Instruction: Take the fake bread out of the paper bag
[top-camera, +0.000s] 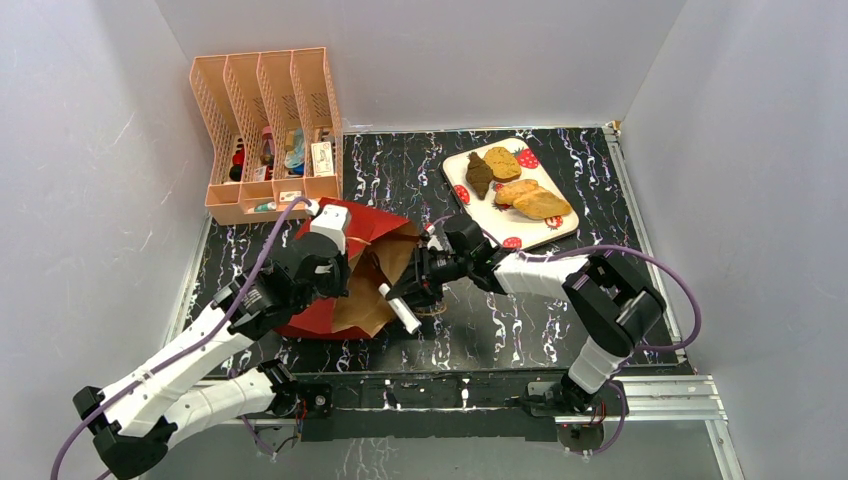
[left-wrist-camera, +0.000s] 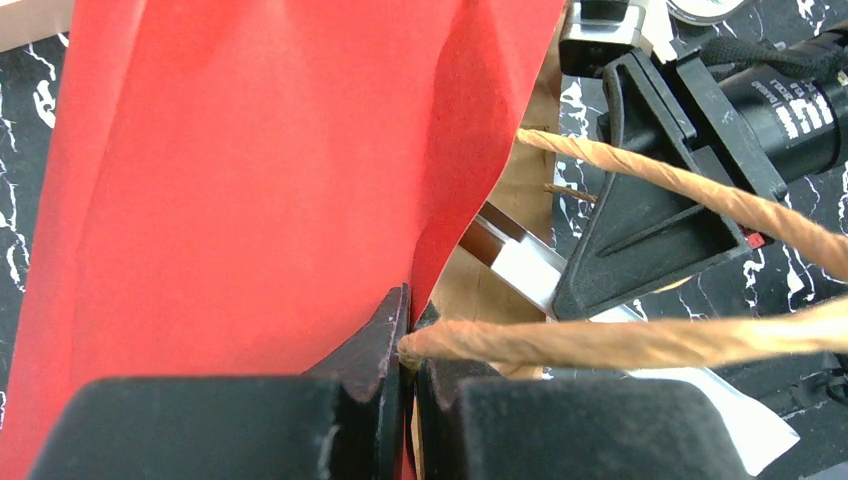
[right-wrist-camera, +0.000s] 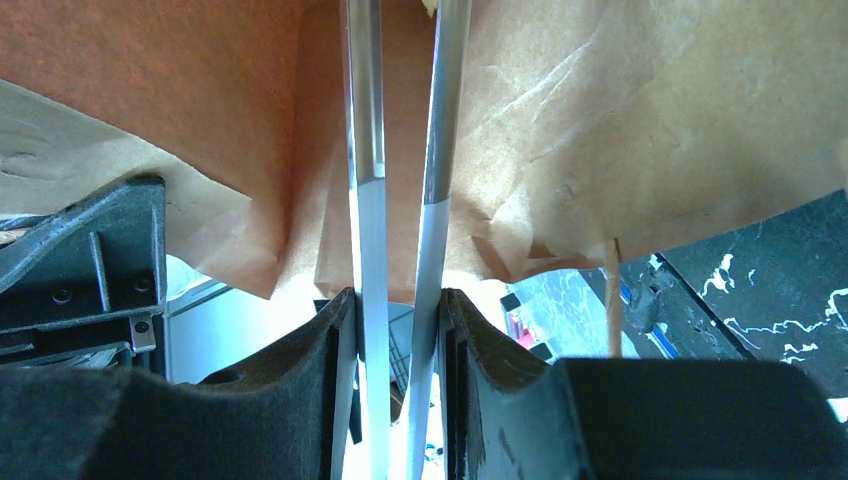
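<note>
The red paper bag (top-camera: 312, 322) lies on its side with its brown mouth facing right. My left gripper is shut on the bag's edge near a twisted handle (left-wrist-camera: 690, 185). Metal tongs with white grips (right-wrist-camera: 435, 225) pass between the fingers of my right gripper, which is closed on them at the grips. The tongs reach into the bag's mouth in the top view. A tiny pale yellowish piece (right-wrist-camera: 430, 6) shows by the tong arms at the upper edge of the right wrist view; I cannot tell whether the tongs hold it.
A cream strawberry-print tray (top-camera: 476, 226) at the back right bears several bread pieces (top-camera: 540, 204). The peach divided rack (top-camera: 225, 215) with small items stands behind the bag at the left. Between tray and front edge the dark marbled table (top-camera: 520, 335) is mostly clear.
</note>
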